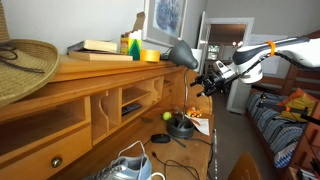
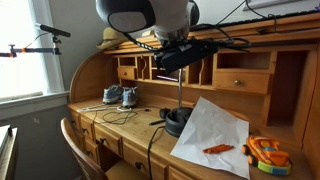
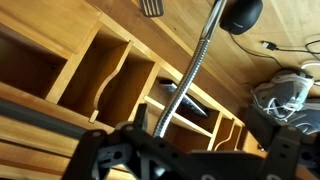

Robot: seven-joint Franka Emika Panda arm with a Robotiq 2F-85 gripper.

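My gripper (image 1: 204, 86) hangs in the air near the lamp, at the far end of the desk in exterior view 1. In the wrist view its black fingers stand wide apart along the bottom edge, open. The silver gooseneck (image 3: 196, 62) of the desk lamp crosses that view and passes toward the gap; I cannot tell how near it is. The lamp's grey shade (image 1: 184, 54) is above its dark round base (image 2: 177, 121) on the desk. No object shows held in the gripper.
The wooden desk (image 2: 112, 116) carries grey shoes (image 2: 129, 96), a black mouse (image 3: 241, 15), cables and a green ball (image 1: 167, 115). White paper (image 2: 211, 128) lies under a small orange-red item (image 2: 217, 149). Beside it is an orange toy (image 2: 267, 153). Cubbyholes (image 3: 99, 75) line the back.
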